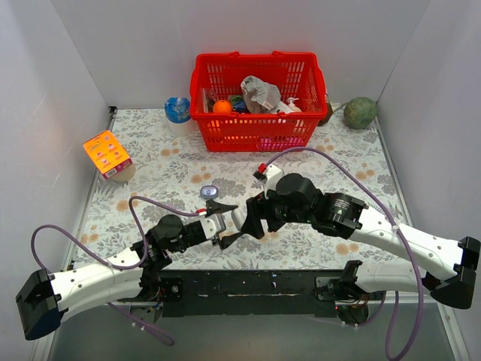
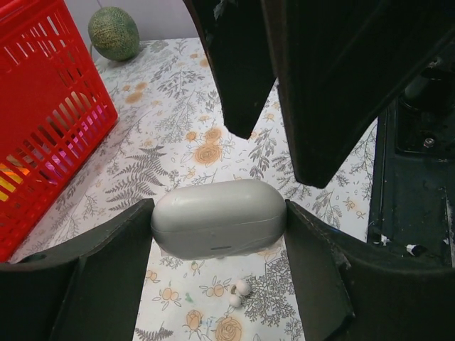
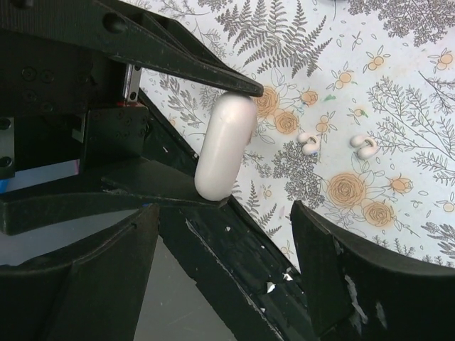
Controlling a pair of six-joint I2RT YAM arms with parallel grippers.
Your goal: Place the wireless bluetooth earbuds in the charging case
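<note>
The white, rounded charging case (image 1: 238, 217) is pinched between the fingers of my left gripper, with its lid closed. Close beside it, my right gripper stands open; the case (image 3: 226, 145) shows ahead of its separated fingers (image 3: 121, 263). In the left wrist view the right gripper's dark fingers (image 2: 313, 92) come in just beyond the case from above. Two small white earbuds (image 3: 309, 143) (image 3: 364, 146) lie apart on the flowered tabletop in the right wrist view. From above, the arms cover the place where they lie.
A small round blue-rimmed object (image 1: 209, 192) lies behind the left gripper. A red basket (image 1: 255, 135) of goods stands at the back, with a blue-topped container (image 1: 177, 110), an orange box (image 1: 107, 154) and a green melon (image 1: 360, 112) around it. Mid-right tabletop is clear.
</note>
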